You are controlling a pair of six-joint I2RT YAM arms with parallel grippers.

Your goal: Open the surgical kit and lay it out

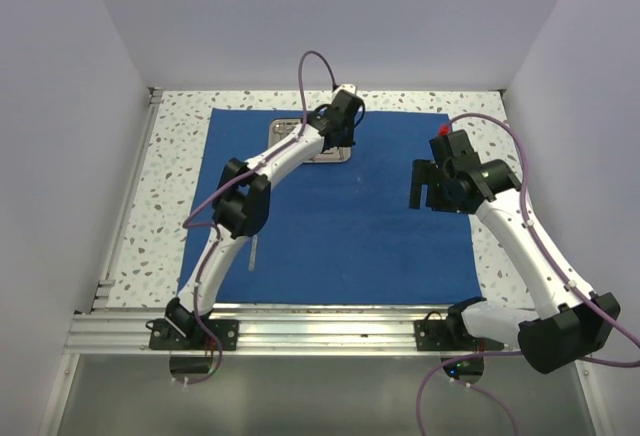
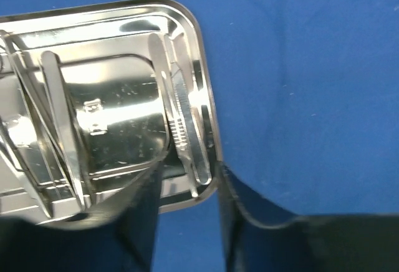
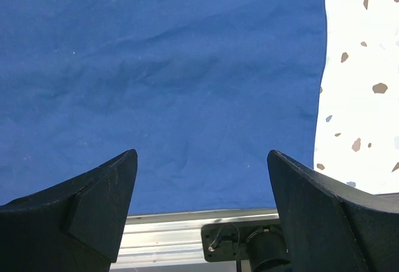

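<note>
The steel tray [image 1: 278,128] of instruments lies near the back of the blue cloth, partly under my left arm. In the left wrist view its right end holds thin steel instruments [image 2: 181,111], with more in the left part [image 2: 65,125]. My left gripper is over the tray's front right corner, fingers blurred and part open, nothing clearly between them. My right gripper stands open and empty over the right of the cloth. A thin pale instrument [image 1: 253,252] lies at the cloth's front left.
The blue cloth [image 1: 350,246] is clear in the middle and front. A speckled table surface [image 1: 145,196] borders it, with metal rails along the front edge and walls at the sides and back.
</note>
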